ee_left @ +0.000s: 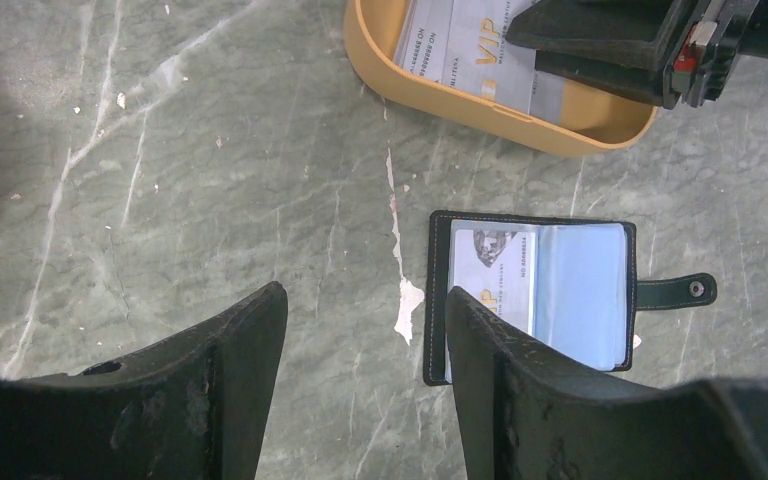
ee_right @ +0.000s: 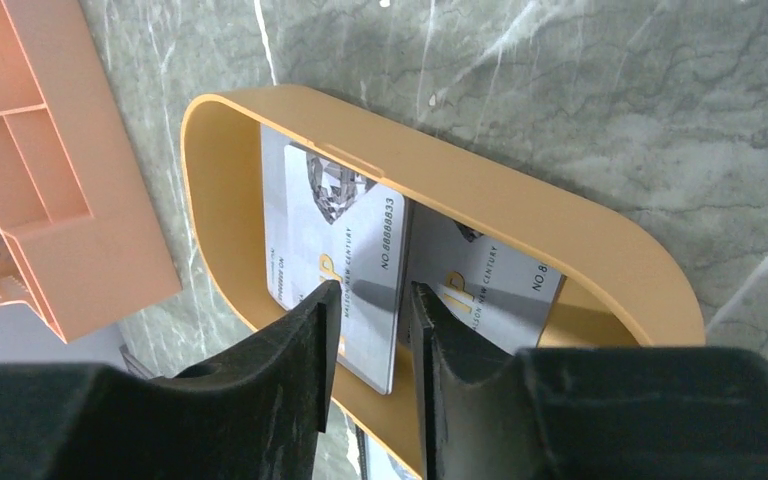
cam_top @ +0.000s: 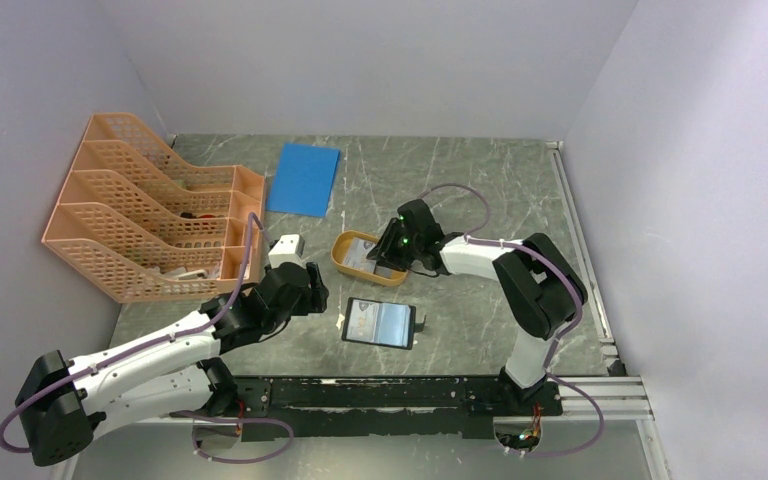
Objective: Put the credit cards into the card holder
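Several silver-grey VIP cards (ee_right: 355, 265) lie overlapping in a shallow tan tray (cam_top: 370, 279). Over that tray, my right gripper points down with its fingers partly open. The right edge of the upper card shows in the gap between its fingers, and neither finger visibly pinches it. The black card holder (ee_left: 633, 245) lies unfolded in front of the tray, a VIP card (ee_left: 492, 268) in its left side and a clear bluish sleeve (ee_left: 584, 290) on its right. Above bare table left of the holder, my left gripper is open and empty.
A peach slotted organizer (cam_top: 165, 290) fills the left of the table. At the back lies a flat blue sheet (cam_top: 304, 180). The holder's strap (ee_left: 675, 292) sticks out to its right. Free table extends at the back right.
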